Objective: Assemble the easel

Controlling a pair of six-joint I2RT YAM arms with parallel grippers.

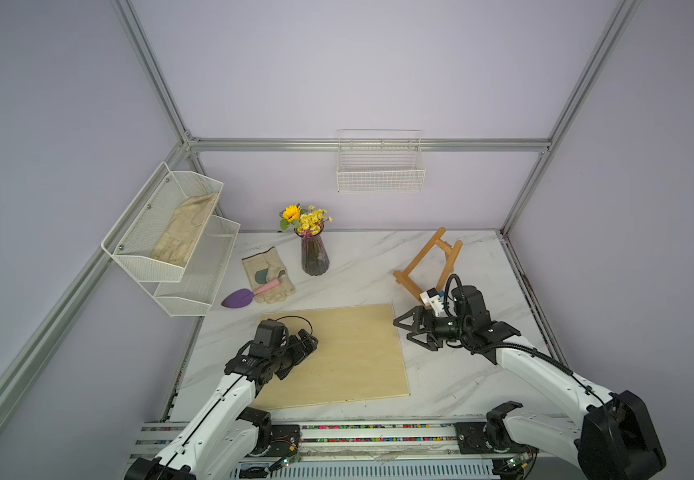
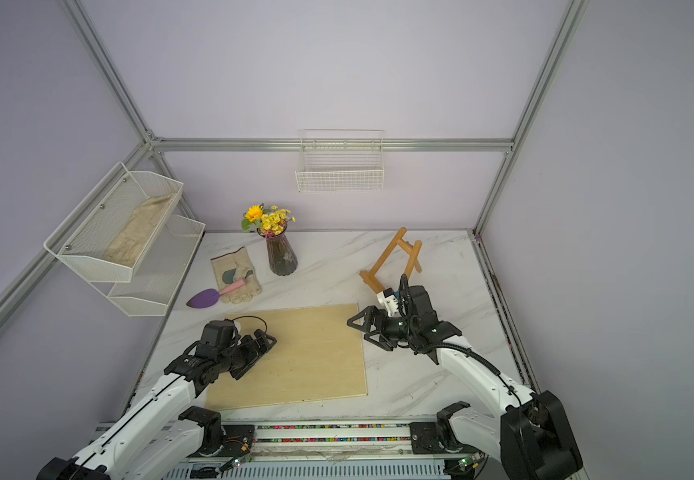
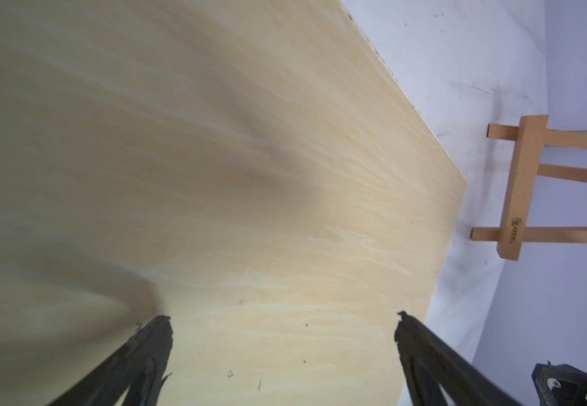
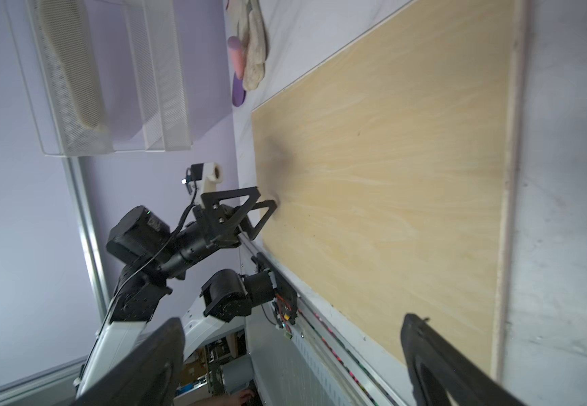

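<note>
A plywood board (image 1: pixel 356 360) lies flat on the marble table. The wooden easel frame (image 1: pixel 418 260) stands upright at the back right, behind my right gripper, and shows sideways in the left wrist view (image 3: pixel 522 189). My left gripper (image 1: pixel 307 352) is open low over the board's left part, with only board beneath its fingers. My right gripper (image 1: pixel 407 330) is open at the board's right edge, empty; in the right wrist view the board's edge (image 4: pixel 510 189) runs below it.
A flower vase (image 1: pixel 315 252) stands at the back middle. Gloves (image 1: pixel 263 264) and a purple trowel (image 1: pixel 237 299) lie at the back left. Wire shelves (image 1: pixel 171 232) hang on the left wall, a basket (image 1: pixel 380 177) on the back wall. Bare table shows right of the board.
</note>
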